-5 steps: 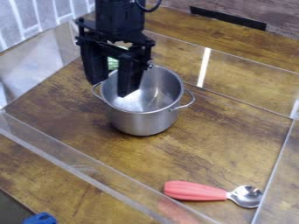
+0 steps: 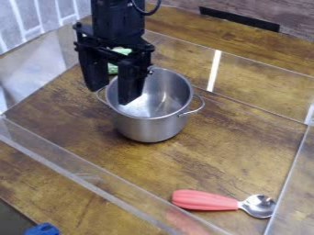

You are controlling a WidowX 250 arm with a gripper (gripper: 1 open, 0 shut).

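Note:
My black gripper (image 2: 110,78) hangs over the left rim of a steel pot (image 2: 153,119), its two fingers pointing down; whether anything is between them is hard to see. The pot has wire handles and looks empty in the part that shows. A small green item (image 2: 119,53) sits behind the gripper, partly hidden. A spoon with a pink handle (image 2: 208,200) and steel bowl lies at the front right of the wooden surface.
Clear plastic walls border the wooden work area (image 2: 86,156). A blue object (image 2: 42,229) is at the bottom left corner. The wood around the pot is mostly clear.
My gripper has shifted slightly to the left over the pot, uncovering a little more of its interior. The pot and spoon stay put.

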